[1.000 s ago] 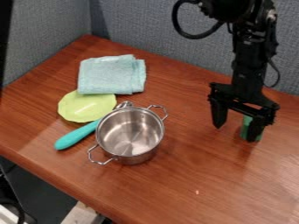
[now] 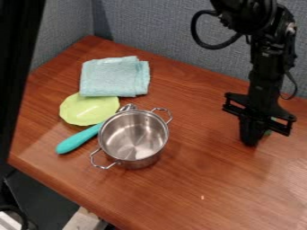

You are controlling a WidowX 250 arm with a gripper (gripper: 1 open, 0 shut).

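My black gripper [image 2: 254, 130] is low over the right side of the wooden table, in front of a small green object that is now almost entirely hidden behind it. I cannot tell whether the fingers are closed on it. A steel pot [image 2: 135, 137] with two handles sits at the centre-left. A teal-handled utensil [image 2: 74, 141] lies to its left, partly behind it.
A yellow-green plate [image 2: 84, 108] and a folded light-blue cloth [image 2: 114, 77] lie at the back left. The table's front right [image 2: 228, 189] is clear. Grey walls [image 2: 54, 36] bound the back, and the table edge runs along the left.
The gripper has moved lower, over the green object, which showed beside and between its fingers earlier and is now mostly hidden. The pot, plate and cloth are unmoved.
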